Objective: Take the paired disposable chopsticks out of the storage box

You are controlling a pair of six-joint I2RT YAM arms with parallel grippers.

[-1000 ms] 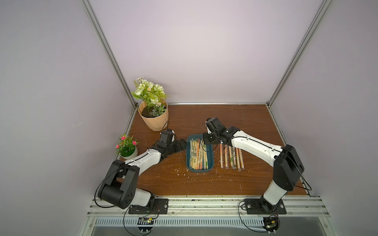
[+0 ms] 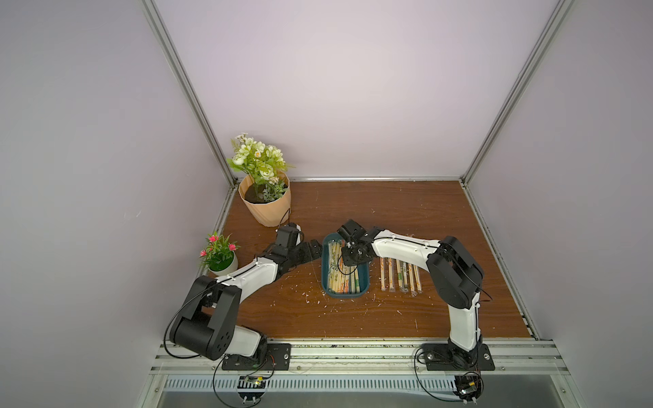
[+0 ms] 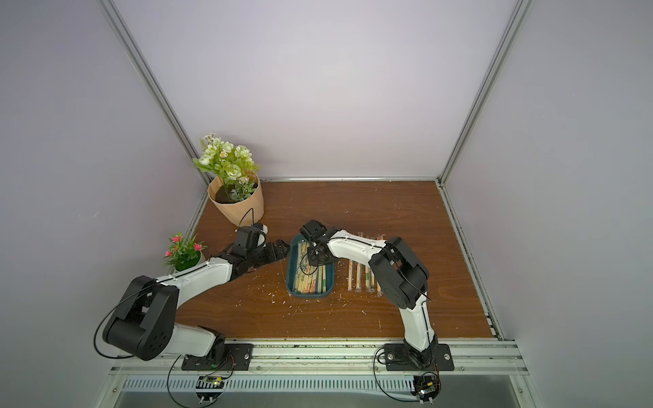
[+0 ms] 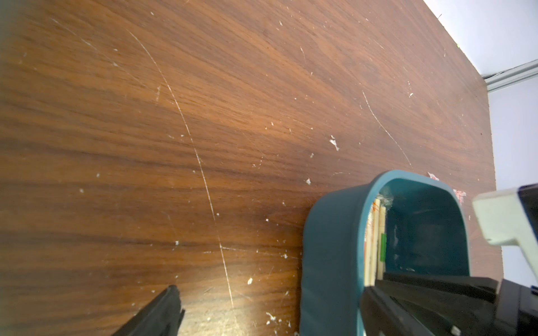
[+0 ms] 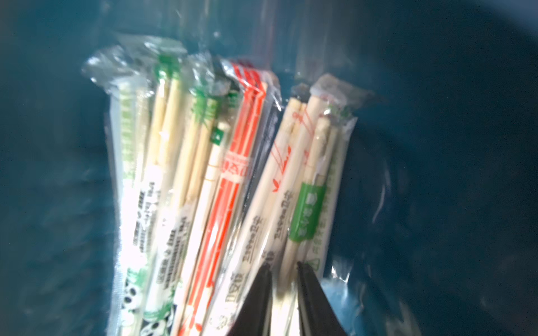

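A teal storage box holds several wrapped chopstick pairs, packed side by side. My right gripper is down inside the box, its narrowly spaced fingertips over the pairs with green and red print at one side of the bundle; whether they grip anything I cannot tell. My left gripper stands open beside the box's left side, with bare wood and the box wall between its fingers.
Several wrapped pairs lie in a row right of the box. A large flower pot stands back left, a small potted plant at the left edge. The back of the table is mostly clear.
My right gripper has moved left and down into the box over the last second. The left arm is unchanged.
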